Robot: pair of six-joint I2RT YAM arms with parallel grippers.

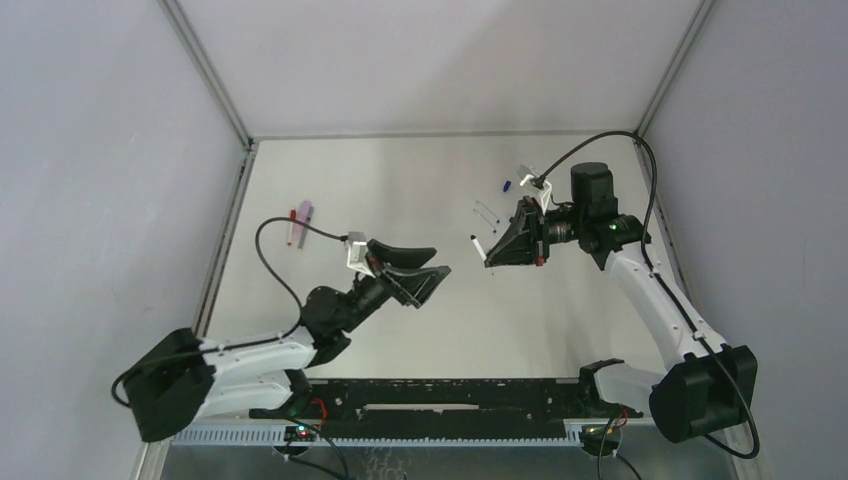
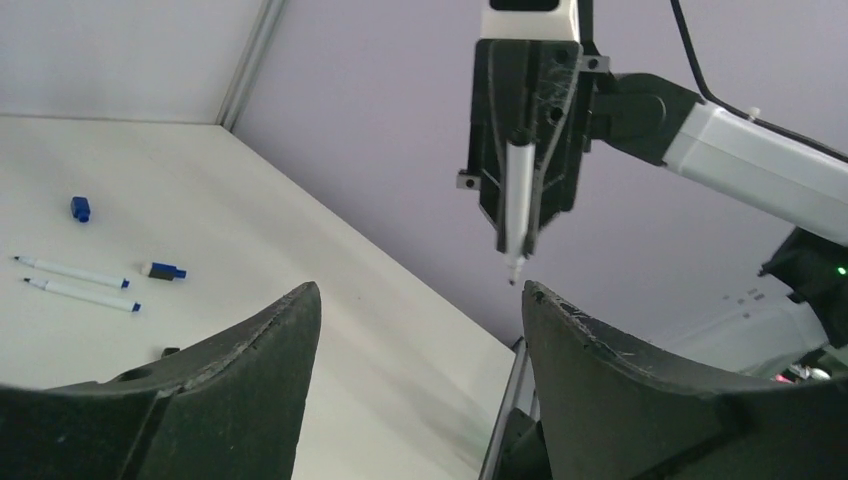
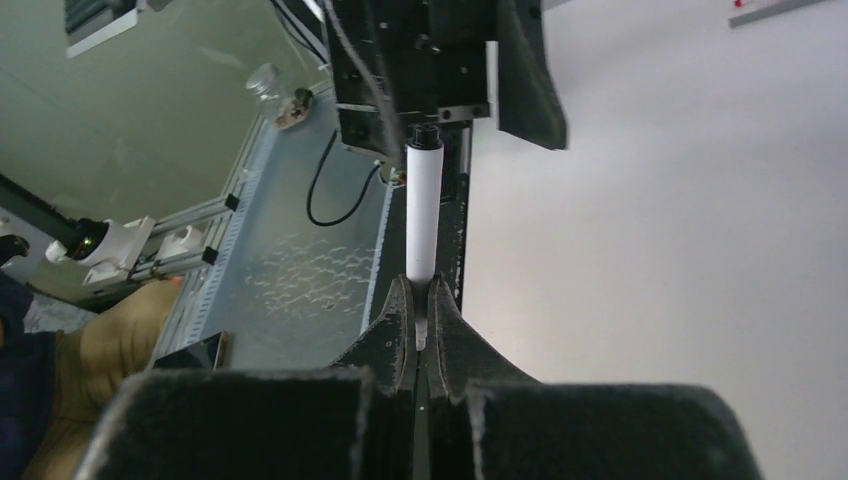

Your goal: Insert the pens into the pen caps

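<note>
My right gripper [image 1: 488,262] is shut on an upright white pen [image 3: 423,200] with a dark top, raised above the table at the right. My left gripper [image 1: 428,275] is open and empty, pointed towards it from the middle left. In the left wrist view two white pens [image 2: 75,271] lie on the table, near a blue cap [image 2: 80,208] and another blue cap [image 2: 164,270]. A small dark piece [image 2: 171,351] is partly hidden behind the left finger.
Pink and red items [image 1: 301,223] lie at the left of the white table [image 1: 400,330]. The middle and front of the table are clear. Grey side walls bound the space.
</note>
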